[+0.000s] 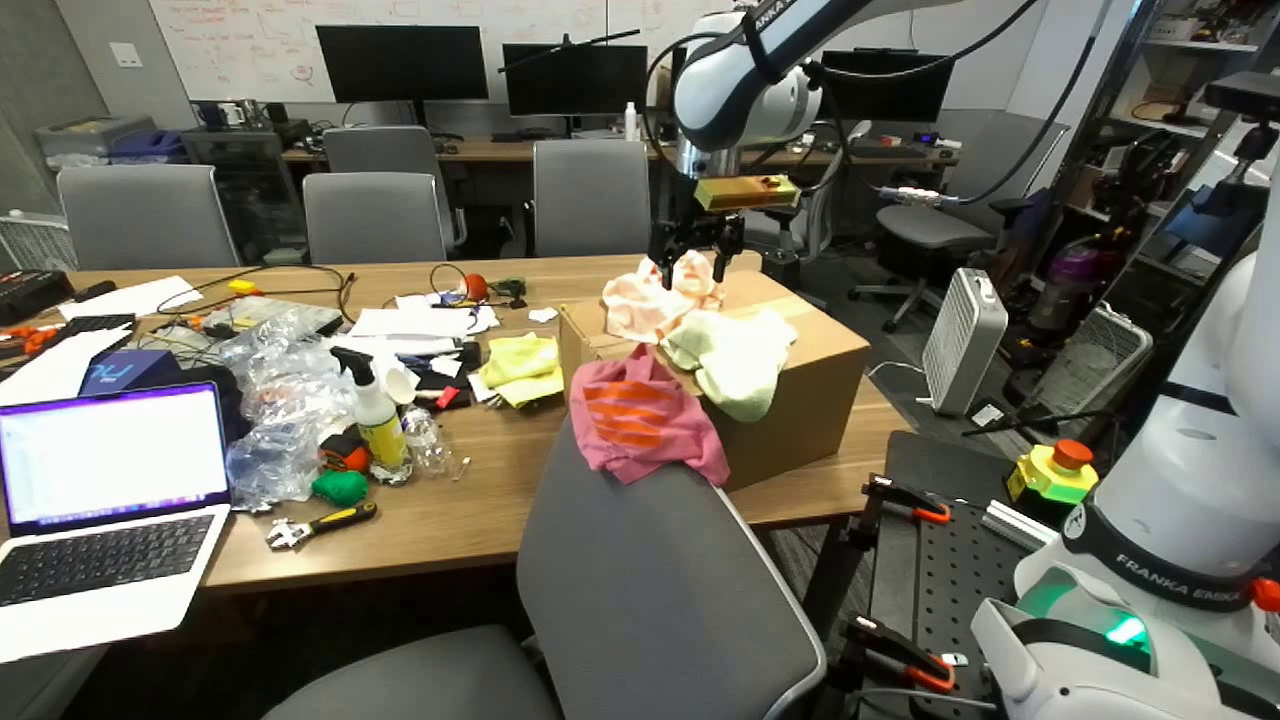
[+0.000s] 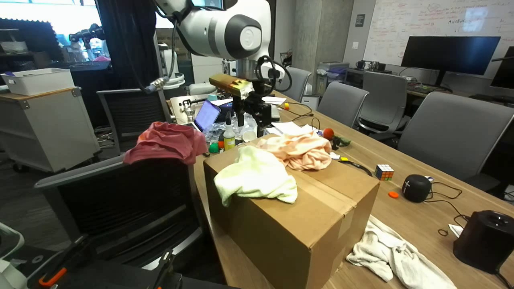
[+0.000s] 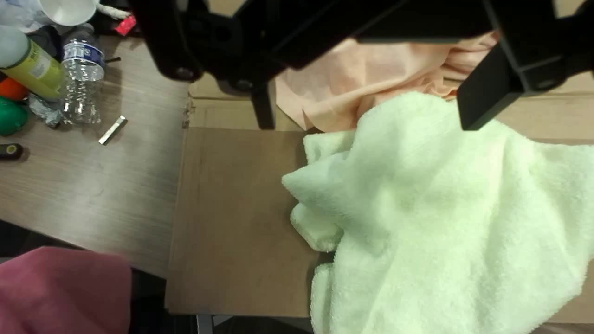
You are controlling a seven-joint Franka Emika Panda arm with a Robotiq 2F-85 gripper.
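Observation:
My gripper [image 1: 696, 274] is open above the cardboard box [image 1: 786, 450], its fingers apart with no cloth held between them. Under it on the box top lies a crumpled peach cloth [image 2: 301, 150]. A pale green fuzzy cloth [image 3: 445, 222] rests beside the peach one and, in the first exterior view, droops over the box's near edge. In the wrist view the peach cloth [image 3: 367, 78] is partly hidden behind my dark fingers [image 3: 484, 94]. Draped over the chair back is a pink cloth [image 1: 642, 414] with orange stripes.
A grey chair [image 1: 648, 576] stands against the box's near side. Left of the box are a yellow cloth [image 1: 522, 366], a spray bottle [image 1: 380, 420], plastic wrap and a laptop [image 1: 114, 504]. A white cloth [image 2: 400, 255] lies on the table by the box.

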